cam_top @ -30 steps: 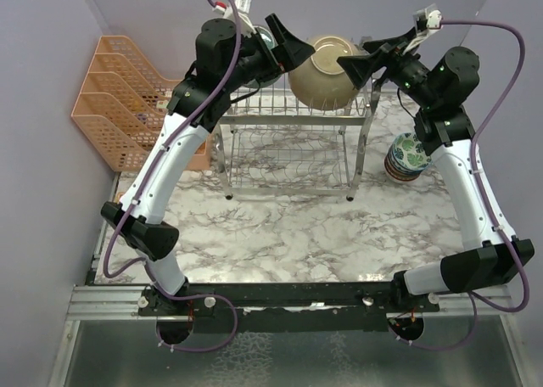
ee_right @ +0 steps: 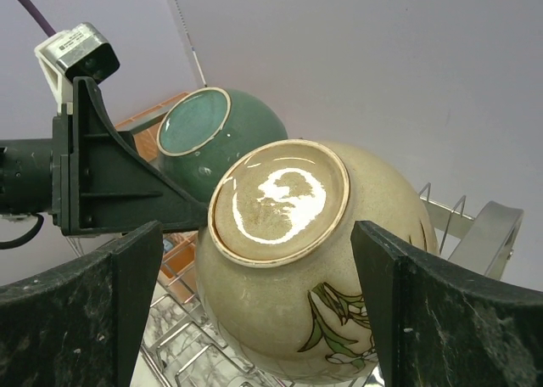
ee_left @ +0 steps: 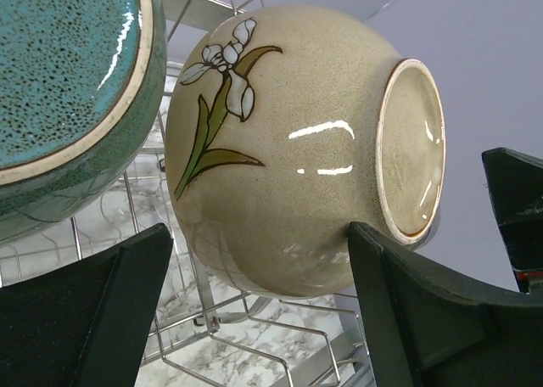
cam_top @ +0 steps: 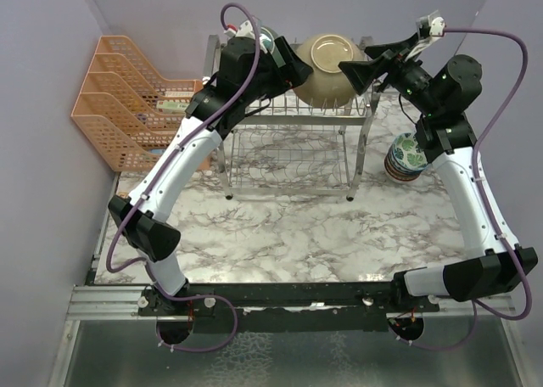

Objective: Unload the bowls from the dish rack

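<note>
A beige bowl (cam_top: 331, 77) with an iris flower (ee_left: 280, 149) rests tilted on the rack's upper shelf, its foot ring facing up. A green speckled bowl sits to its left, also seen in the right wrist view (ee_right: 221, 128). My left gripper (cam_top: 291, 67) is at the beige bowl's left side, one finger against or very near it; its fingers stand apart with no clear grip. My right gripper (cam_top: 356, 69) is at the bowl's right side, open, its fingers in front of the bowl in the right wrist view.
An orange plastic drainer (cam_top: 119, 107) stands at the back left. A stack of bowls (cam_top: 407, 158) is on the counter right of the rack (cam_top: 288, 120). The marble counter in front is clear.
My left gripper has moved right and down toward the beige bowl. The right arm has shifted slightly. The bowl looks nudged slightly to the right.
</note>
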